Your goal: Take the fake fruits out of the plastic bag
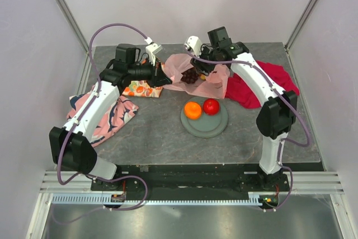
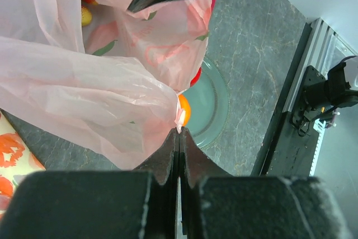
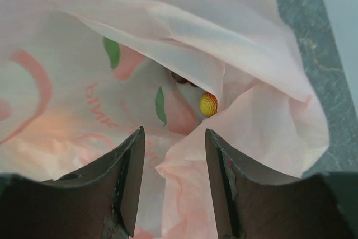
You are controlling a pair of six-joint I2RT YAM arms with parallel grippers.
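Observation:
The pink plastic bag (image 1: 184, 85) lies on the table, holding dark clustered fruit (image 1: 189, 76) and a small yellow fruit (image 3: 208, 103). An orange (image 1: 193, 110) and a red fruit (image 1: 211, 106) sit on a grey-green plate (image 1: 206, 129). My left gripper is shut on the bag's pale edge. My right gripper hangs over the bag's opening, part open, with bag plastic below and between its fingertips.
A red cloth (image 1: 268, 76) lies at the right, an orange patterned cloth (image 1: 140, 89) behind my left arm, and a pink-navy cloth (image 1: 109, 121) at the left. The front of the table is clear.

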